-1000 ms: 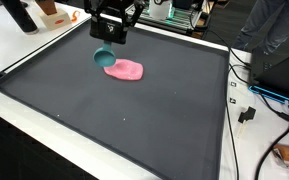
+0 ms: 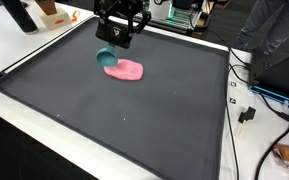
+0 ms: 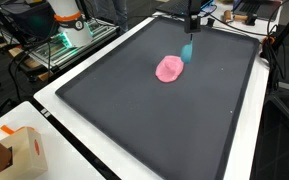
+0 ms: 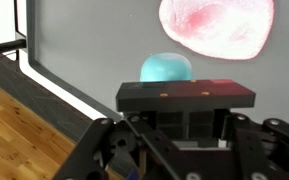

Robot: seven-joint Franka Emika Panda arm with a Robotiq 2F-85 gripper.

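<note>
My gripper (image 2: 112,44) is shut on a teal rounded object (image 2: 106,57), which hangs below the fingers. In exterior view 2 the teal object (image 3: 187,53) shows as a narrow shape tapering up to the gripper (image 3: 191,36). Seen from the wrist, only its domed end (image 4: 166,67) sticks out past the dark fingers (image 4: 212,97); the gripped part is hidden. Close beside it, a flat pink piece (image 2: 126,70) with a rounded, uneven outline lies on the dark grey mat. This pink piece (image 4: 219,25) is apart from the teal object in the wrist view.
The dark grey mat (image 3: 144,120) is bare toward its front and sides, with a white border around it. Cables (image 2: 239,75) and a small dark-and-white item (image 2: 246,116) sit off the mat's right side.
Gripper and teal object have shifted slightly to the right, closer to the pink piece, and the teal object's tilt has changed a little. The pink piece has stayed in place.
</note>
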